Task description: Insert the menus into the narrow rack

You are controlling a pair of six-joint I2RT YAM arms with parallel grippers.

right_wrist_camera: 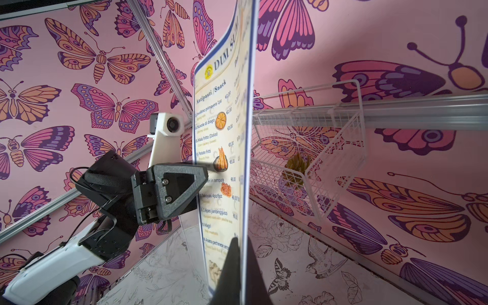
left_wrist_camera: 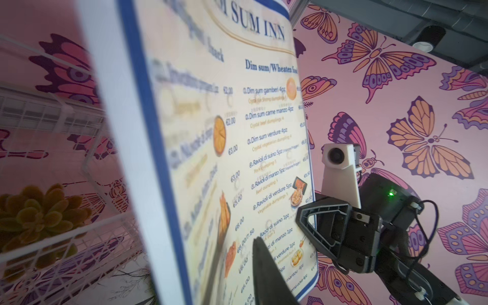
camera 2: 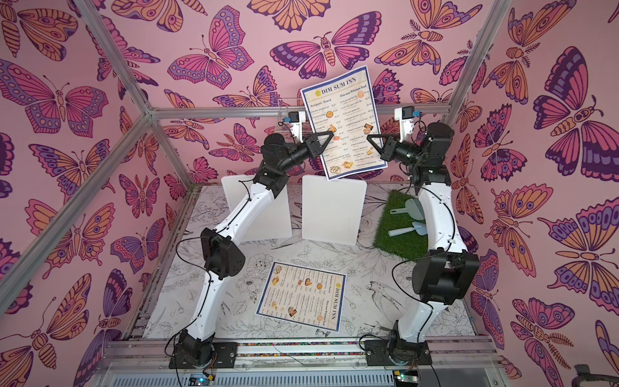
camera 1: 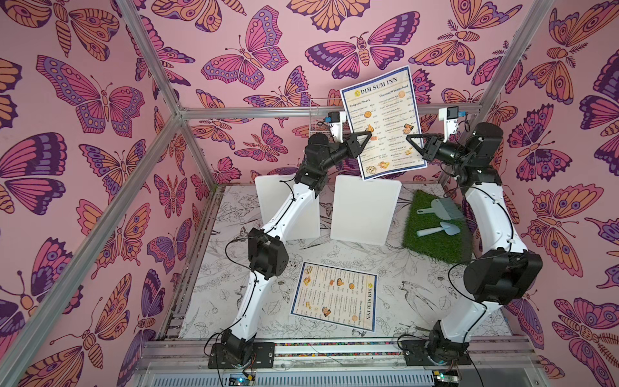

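Note:
One DIM SUM INN menu (camera 1: 382,109) stands upright in the air between my two grippers, tilted a little. My right gripper is shut on its right edge, which shows between the fingertips. At the opposite side, my left gripper is parted, a gap showing between its blurred fingers; how they sit around the sheet is unclear. Behind the menu, a white wire rack (right_wrist_camera: 325,162) hangs on the back wall, mostly hidden from above. A second menu (camera 1: 335,295) lies flat near the table's front.
Two white panels (camera 1: 365,209) stand mid-table, one partly behind my left arm. At right, a green turf mat (camera 1: 422,242) carries two grey scoop-like tools. A succulent (left_wrist_camera: 45,213) sits in the wire rack. Bare table surrounds the flat menu.

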